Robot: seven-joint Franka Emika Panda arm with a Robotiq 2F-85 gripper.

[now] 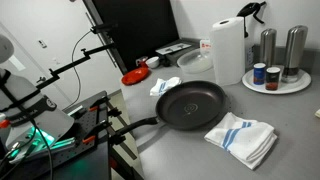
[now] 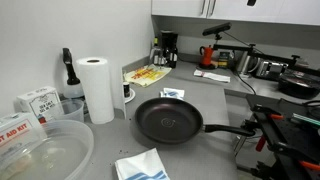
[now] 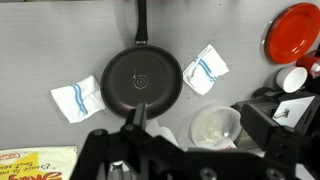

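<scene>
A black frying pan (image 1: pixel 193 104) lies flat and empty on the grey counter, its handle (image 2: pixel 229 129) reaching out towards the arm's side. Seen from above, the pan (image 3: pixel 142 82) is between two folded white cloths with blue stripes, one cloth (image 3: pixel 78 100) to its left and another cloth (image 3: pixel 205 68) to its right. Both cloths rest on the counter, apart from the pan. My gripper shows at the bottom of the wrist view, open, with nothing held between its fingers. Neither exterior view shows the fingers clearly.
A paper towel roll (image 1: pixel 228 50) stands behind the pan. Beyond it, small jars and tall mills share a white plate (image 1: pixel 280 88). A clear bowl (image 2: pixel 50 152) and boxes (image 2: pixel 40 103) occupy one side. Red dishes (image 3: pixel 292 35) sit farther off. The end of the pan's handle sticks out past the counter's edge.
</scene>
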